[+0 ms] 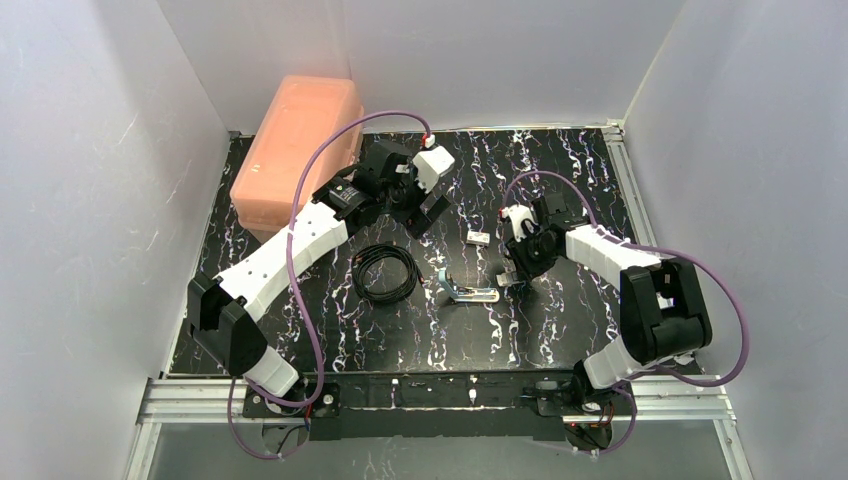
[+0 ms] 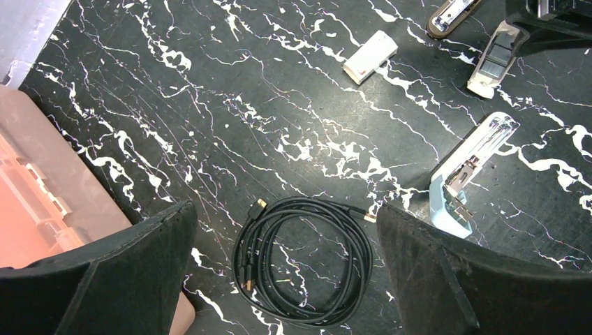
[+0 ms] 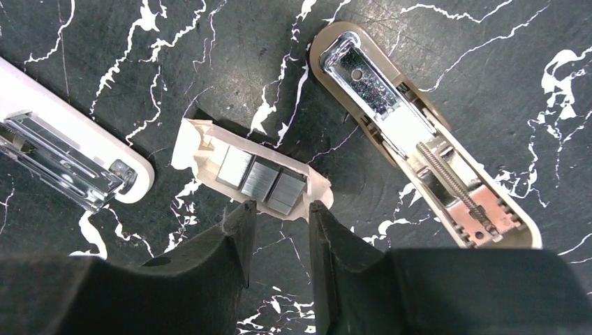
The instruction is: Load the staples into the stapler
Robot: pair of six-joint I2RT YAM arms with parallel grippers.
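Observation:
An open paper box of staples (image 3: 204, 167) with three grey staple blocks (image 3: 260, 180) inside lies just beyond my right gripper. Its fingers stand apart and hold nothing, their tips close to the box's near edge; contact cannot be judged. A brown-and-beige stapler (image 3: 520, 237), magazine and spring exposed, is to the right in the right wrist view. Another stapler (image 2: 482, 150), white with a light blue end, lies opened on the table. High over the table, well away from the staples, my left gripper is open and empty.
Below the left gripper sits a coiled black cable (image 2: 307, 317). A small closed white box (image 2: 370, 56) lies behind the white stapler. An orange bin (image 1: 290, 150) fills the back left. Marble surface with staple boxes and a cable on it surrounds the staplers.

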